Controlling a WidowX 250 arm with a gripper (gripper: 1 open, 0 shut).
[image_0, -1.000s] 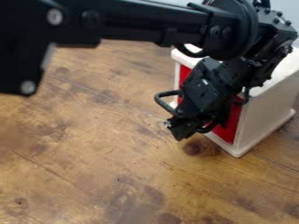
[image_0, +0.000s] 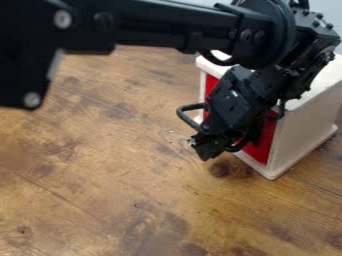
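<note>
My black gripper (image_0: 211, 140) points down just in front of the red front of a white box (image_0: 299, 127), at the right of the camera view. The arm covers much of the box's red face and top. Its fingertips are low, near the box's lower front, and I cannot tell whether they are open or shut or hold anything.
The wooden floor (image_0: 94, 170) is clear across the left and bottom of the view. The arm spans the top of the view.
</note>
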